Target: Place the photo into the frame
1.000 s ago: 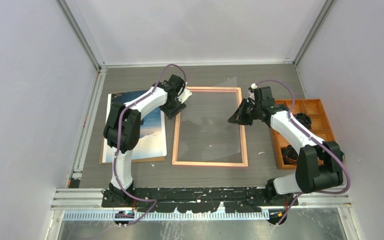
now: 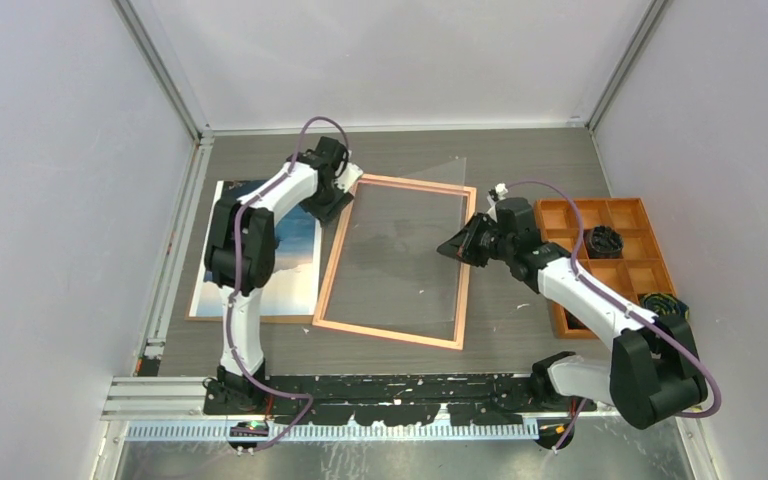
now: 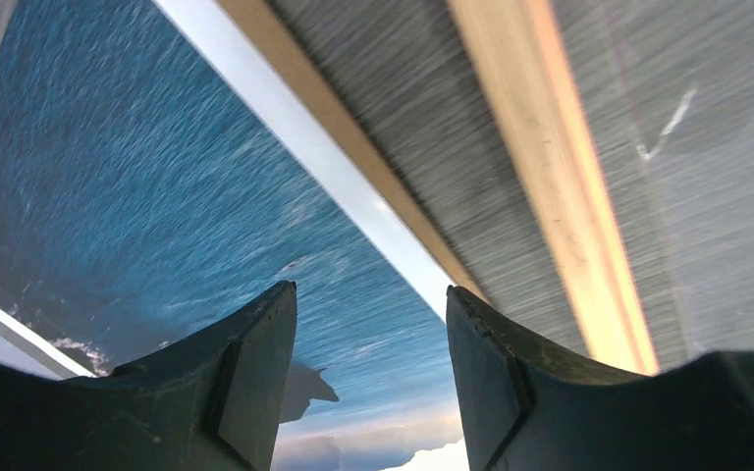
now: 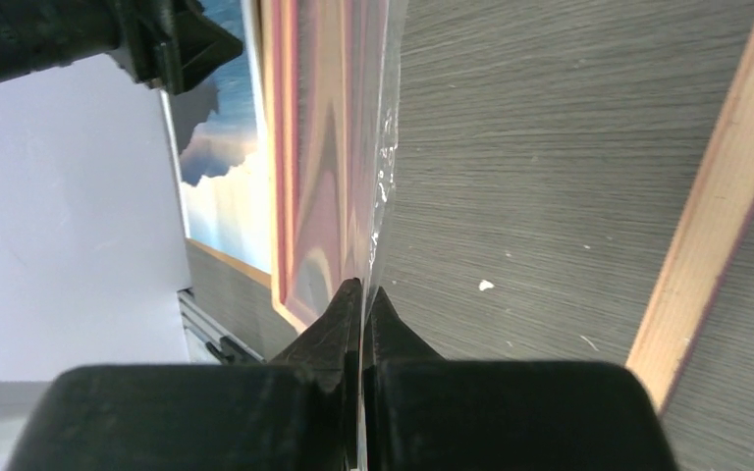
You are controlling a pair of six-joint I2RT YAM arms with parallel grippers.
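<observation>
On the left of the table lies the photo, a blue sky fading to pale cloud with a white border, on a brown backing board. Right beside it is the empty wooden frame, slightly turned. A clear sheet lies over the frame's opening, askew, its far corner sticking out past the frame's far side. My right gripper is shut on the sheet's edge, near the frame's right side. Above the photo's right border stands my left gripper, its fingers apart and nothing seen between them.
An orange compartment box with dark coiled items stands at the right. White walls close off the left, back and right. Bare table shows between frame and box, with a few small white scraps.
The frame has slid left toward the photo and turned a little; the photo has also shifted slightly left. My left gripper has moved left off the frame. The right gripper has moved left.
</observation>
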